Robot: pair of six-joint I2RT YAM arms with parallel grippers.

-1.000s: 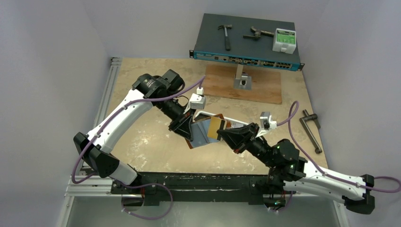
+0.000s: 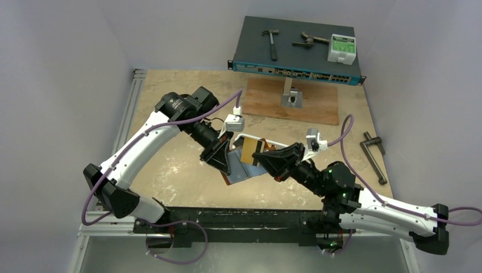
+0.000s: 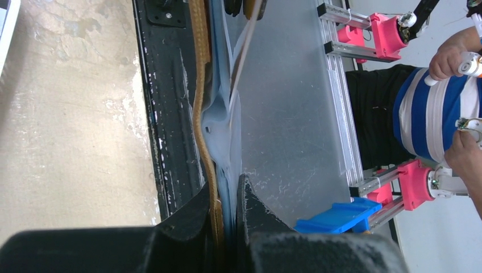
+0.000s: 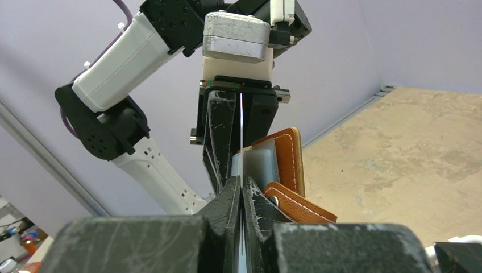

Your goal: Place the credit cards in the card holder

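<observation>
A brown leather card holder with bluish clear sleeves (image 2: 241,171) hangs over the table, standing on edge in the left wrist view (image 3: 199,74). My left gripper (image 2: 225,166) is shut on its left side. From the right, my right gripper (image 2: 262,160) is shut on a gold card with a dark stripe (image 2: 248,149). Edge-on, the card (image 3: 243,60) slants down among the sleeves in the left wrist view; whether its end is inside a pocket I cannot tell. In the right wrist view the card (image 4: 241,136) is a thin line rising from the fingers (image 4: 228,199).
Behind the holder lies a white-rimmed tray (image 2: 277,144), mostly covered by the arms. A rack unit (image 2: 295,48) with hammers stands at the back above a wooden board (image 2: 261,105). A metal handle tool (image 2: 373,159) lies at right. The table's left part is bare.
My right gripper and the gold card have moved a little left, over the holder's sleeves. The left arm has shifted only slightly. Both grippers keep their hold.
</observation>
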